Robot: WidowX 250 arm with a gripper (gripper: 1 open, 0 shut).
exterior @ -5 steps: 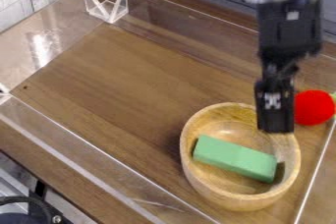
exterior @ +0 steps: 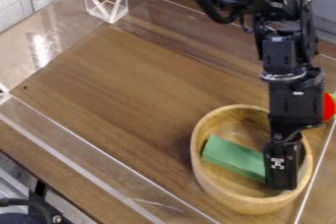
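Note:
A wooden bowl (exterior: 210, 184) sits at the lower right of the table, holding a green block (exterior: 234, 159). My black gripper (exterior: 282, 164) reaches down into the bowl's right side, open, its fingertips beside the right end of the green block and partly covering it. A red round object (exterior: 327, 106) is mostly hidden behind the gripper at the right edge.
The wooden table (exterior: 112, 90) is clear on the left and middle. Clear plastic walls run along its edges, with a clear bracket (exterior: 108, 2) at the upper left.
My gripper has come down from above the bowl into it, beside the green block. It now covers more of the red object.

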